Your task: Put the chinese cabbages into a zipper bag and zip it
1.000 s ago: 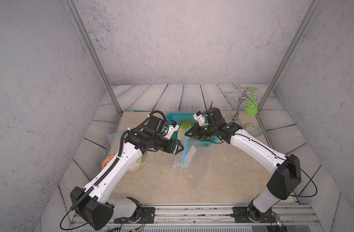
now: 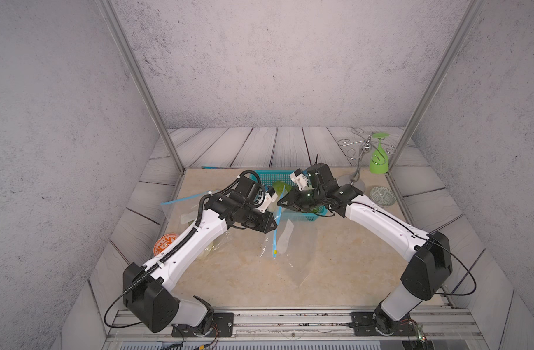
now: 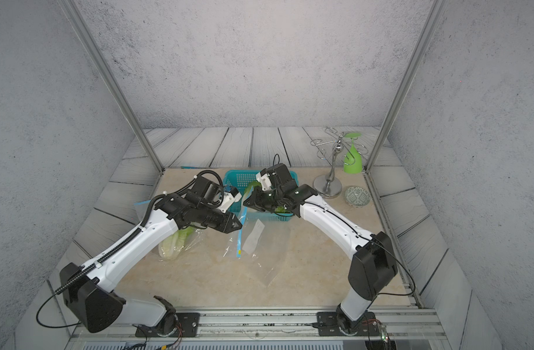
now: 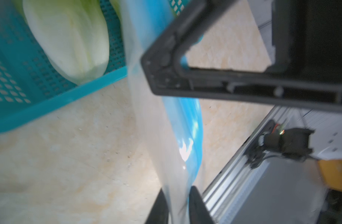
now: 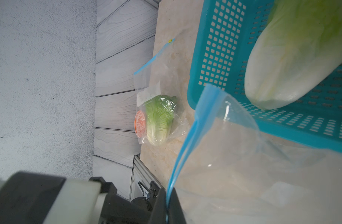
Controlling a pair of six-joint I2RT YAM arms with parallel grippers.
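A clear zipper bag with a blue zip strip hangs in front of the basket; no cabbage shows in it. My right gripper is shut on the bag's blue-edged mouth near one end. Lower along that strip, my left gripper has its fingers slightly apart, the bag's edge running between them. A pale green and white chinese cabbage lies in the teal basket behind the bag. On the left of the table another cabbage lies inside a second zipper bag.
An orange round mat sits by the table's left edge. At the back right stand a metal rack, a green spray bottle and a patterned dish. The front right of the table is clear.
My left arm has swung a little inward, its gripper shifting slightly right. The strip's lower end has stayed almost where it was. My right arm stays almost still.
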